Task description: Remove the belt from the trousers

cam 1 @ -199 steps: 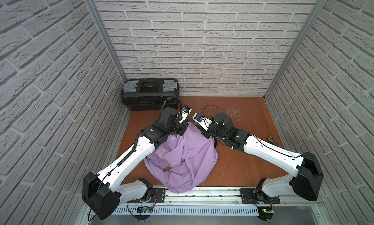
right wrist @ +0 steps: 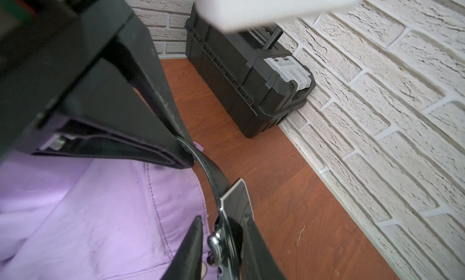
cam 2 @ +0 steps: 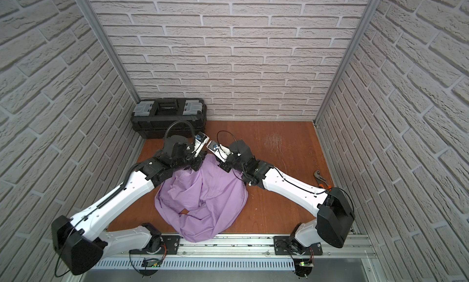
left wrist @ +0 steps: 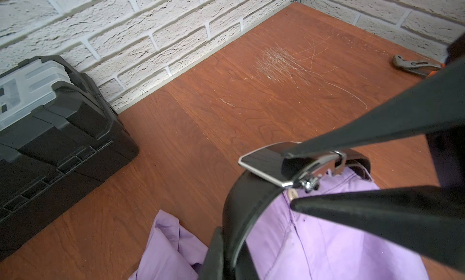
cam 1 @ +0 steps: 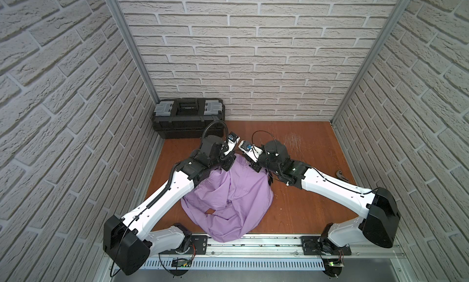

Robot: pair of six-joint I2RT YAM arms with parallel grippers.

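Note:
Lavender trousers lie crumpled at the front middle, both grippers over their waistband. In the left wrist view a black belt with a silver-edged buckle arches above the waistband. My left gripper is shut on the belt strap at the bottom of that view. The fingers of my right gripper reach in from the right, parted, tips either side of the buckle area. In the right wrist view the buckle is near my right gripper, which is open.
A black toolbox stands at the back left. Pliers lie by the right wall. The back middle and right of the wooden floor are clear apart from scratches.
The right arm has moved slightly left over the last second, toward the left gripper. The left arm and the trousers look unchanged.

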